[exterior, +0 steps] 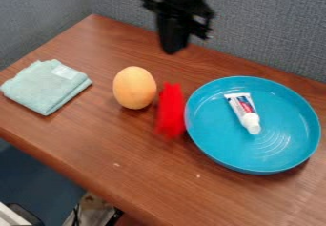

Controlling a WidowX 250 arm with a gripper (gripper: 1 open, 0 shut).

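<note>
My gripper (176,25) is raised at the top centre, dark and blurred; whether it is open or shut is unclear. A red block (171,111) stands, blurred, just left of the blue plate (274,149), apart from the gripper. A white toothpaste tube (245,112) lies on the plate.
An orange egg-shaped object (133,87) is left of the red block. A folded pale cloth (46,86) lies at the left edge of the wooden table (140,177). The front middle of the table is clear.
</note>
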